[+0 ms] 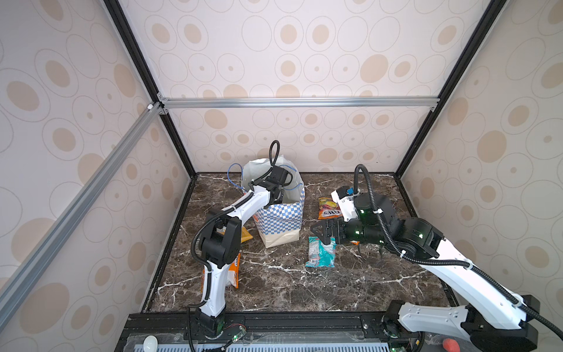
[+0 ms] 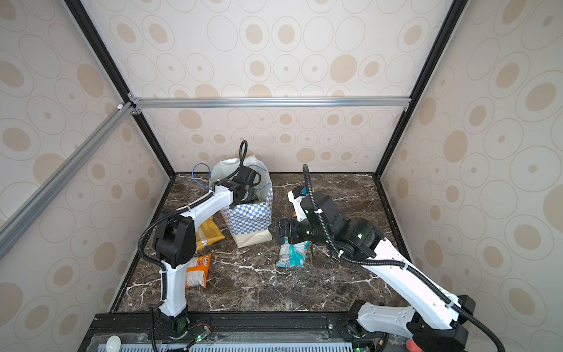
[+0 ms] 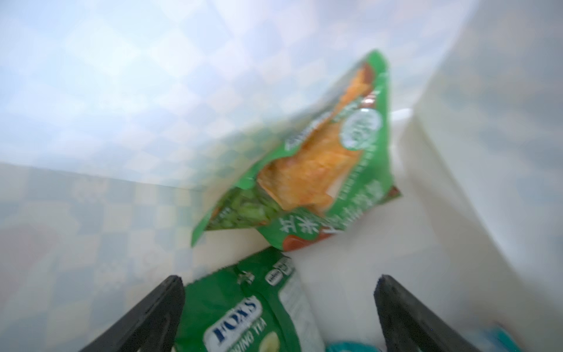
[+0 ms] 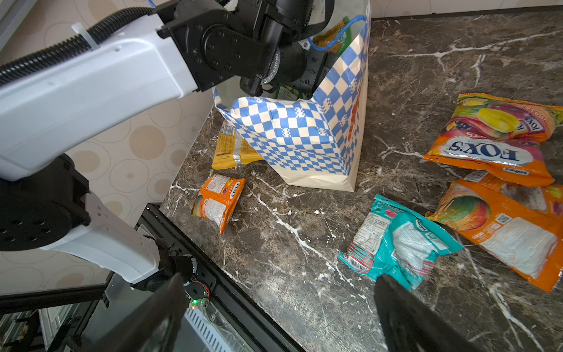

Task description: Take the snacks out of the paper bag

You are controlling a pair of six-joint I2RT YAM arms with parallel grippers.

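Note:
The blue-and-white checked paper bag [image 1: 279, 221] stands upright at the back, left of centre. My left gripper reaches into its mouth, open, with fingertips spread. Inside the bag, a green-and-orange snack packet [image 3: 316, 170] leans on the bag's wall ahead of the fingers. A dark green FOX'S packet [image 3: 246, 311] lies near the left finger, and some teal wrapping shows at the bottom. My right gripper is open above the table to the right of the bag, nothing between its fingers.
A teal packet [image 4: 398, 240] lies right of the bag, with orange packets [image 4: 498, 138] further right. Left of the bag are a yellow packet [image 2: 209, 232] and an orange one [image 2: 198, 271]. Bare tabletop [image 1: 281, 287] spreads in front.

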